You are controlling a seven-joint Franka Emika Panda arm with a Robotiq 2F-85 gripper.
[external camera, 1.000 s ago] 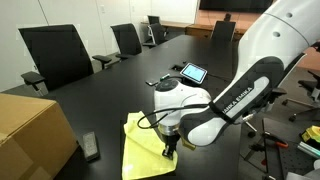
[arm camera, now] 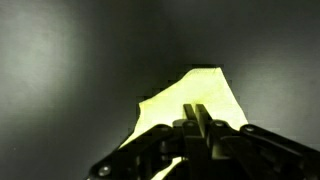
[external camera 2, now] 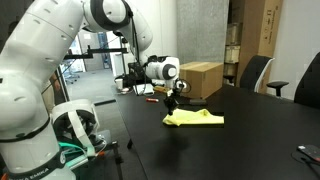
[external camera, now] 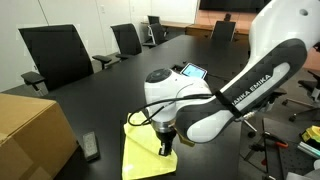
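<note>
A yellow cloth (external camera: 140, 160) lies spread on the dark table, its upper part partly hidden behind my arm. My gripper (external camera: 164, 150) points down at the cloth's right side. In exterior view 2 the cloth (external camera 2: 203, 118) reaches to the right of the gripper, with a raised fold at its near left end. The wrist view shows a corner of the cloth (arm camera: 205, 85) beyond the dark fingers, whose tips (arm camera: 189, 112) are close together over the yellow fabric. Whether any cloth is pinched between them cannot be made out.
A cardboard box (external camera: 35, 135) stands at the left in exterior view 1, with a grey remote-like object (external camera: 91, 147) between it and the cloth. A tablet (external camera: 194, 71) lies farther back. Chairs line the table's far edge. Much of the table is bare.
The arm's wrist has moved up and to the left in exterior view 1, while the fingertips remain near the cloth's right side.
</note>
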